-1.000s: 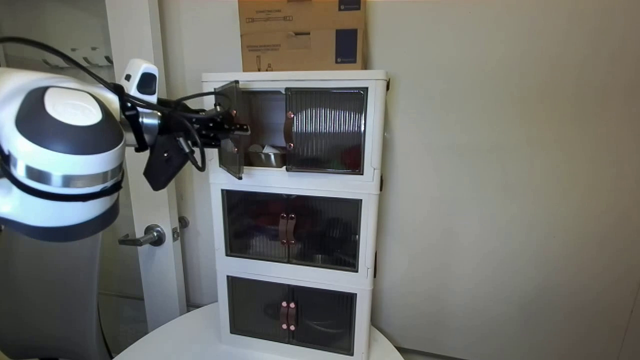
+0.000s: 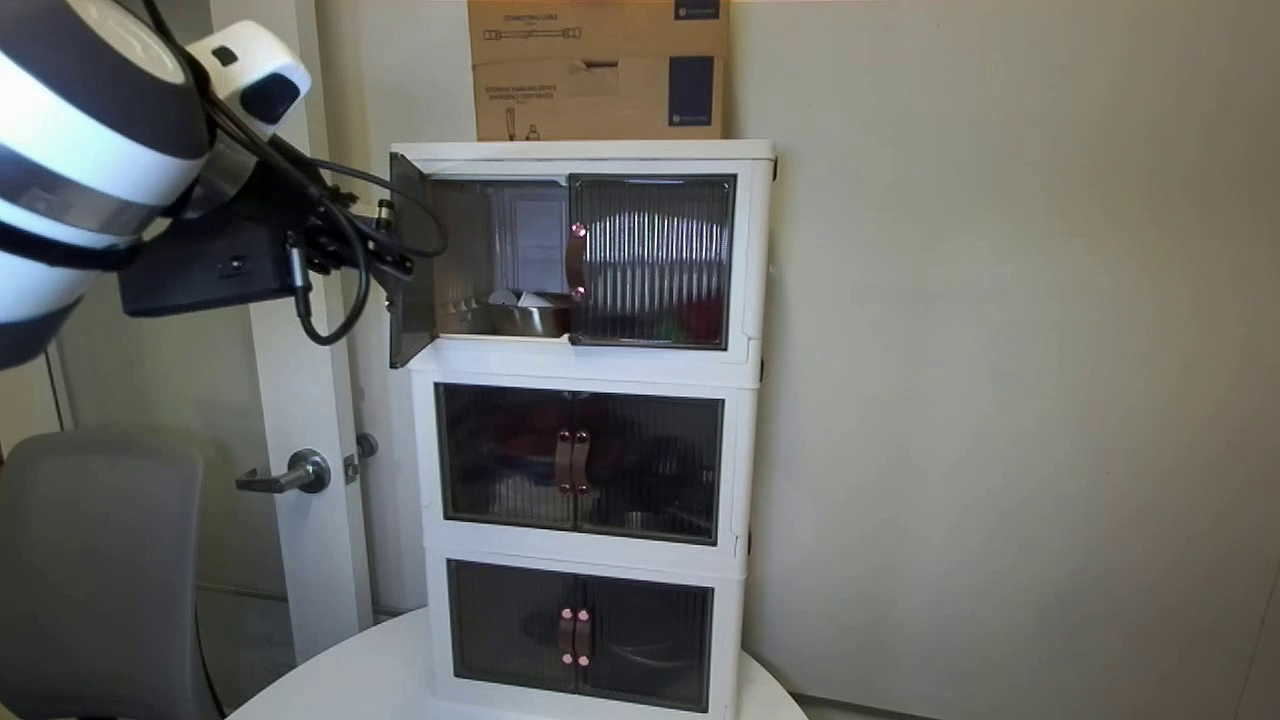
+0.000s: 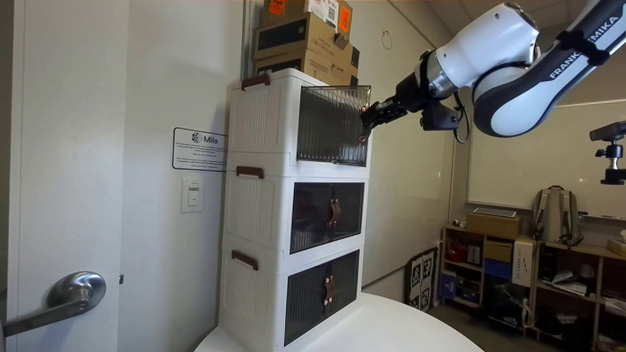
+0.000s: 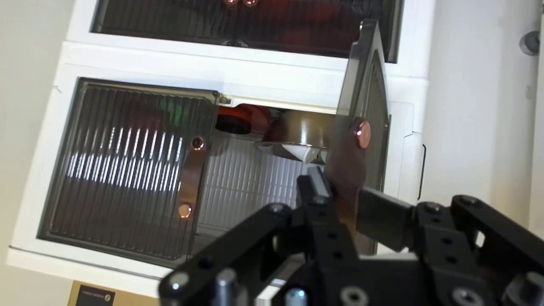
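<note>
A white three-tier cabinet (image 2: 768, 366) stands with its top-left door (image 2: 411, 276) swung wide, roughly at a right angle to the front. In the wrist view that door (image 4: 375, 97) appears edge-on, its brown strap handle (image 4: 347, 165) between the fingers of my gripper. The fingers are shut on this handle; its lower part is hidden by them. Exterior view 2 has the gripper (image 3: 368, 120) at the outer edge of the open door. Behind the opening sits a metal bowl (image 2: 530, 319) with pale items in it.
The top-right door (image 2: 654, 264) is closed, as are the doors of the middle (image 2: 648, 468) and bottom (image 2: 648, 642) tiers. Cardboard boxes (image 2: 600, 78) rest on top of the cabinet. A room door (image 2: 324, 528) stands to the left; space right of the cabinet is clear.
The top-left door has swung further outward to the left, and the arm has moved left and turned with it. The cabinet's left side sits slightly further left.
</note>
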